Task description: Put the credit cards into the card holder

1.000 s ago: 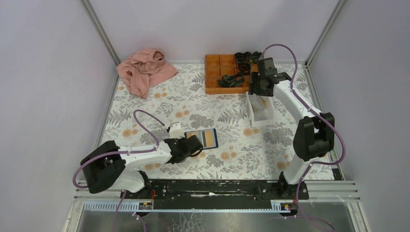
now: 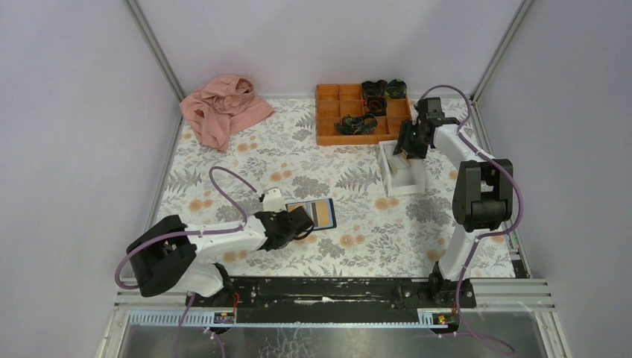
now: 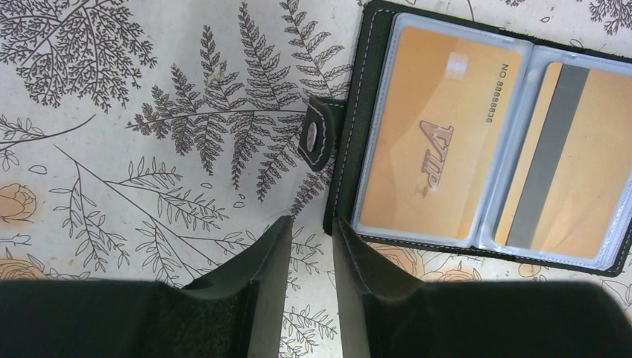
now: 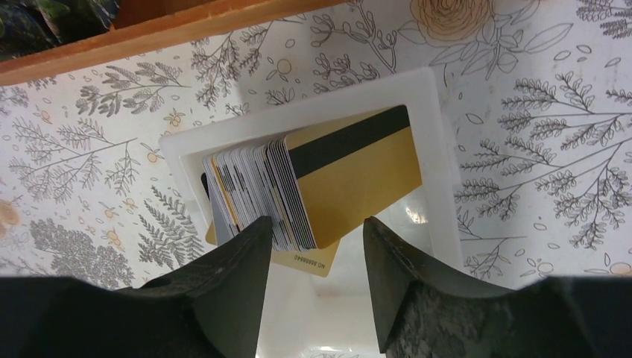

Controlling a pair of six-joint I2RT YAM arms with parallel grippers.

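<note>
The dark card holder [image 3: 341,142] lies spread flat on the table, with a gold card [image 3: 440,134] under each clear sleeve in sight. Just off its near left corner, my left gripper is a little open, with only tablecloth showing between the fingers. A stack of credit cards [image 4: 257,190] leans in the white box [image 4: 443,194], a gold card [image 4: 358,179] with a black stripe facing up. Over the box is my right gripper, its fingers apart. The left fingertip overlaps the stack's edge in view; whether it touches is unclear.
Behind the white box stands an orange compartment tray [image 2: 339,140] with dark items [image 2: 356,124]. A pink cloth [image 2: 223,112] is heaped at the back left. Between card holder and box, the tabletop [image 2: 358,201] is free.
My right gripper has shifted right and slightly toward the front over the white box. The left arm has moved slightly right.
</note>
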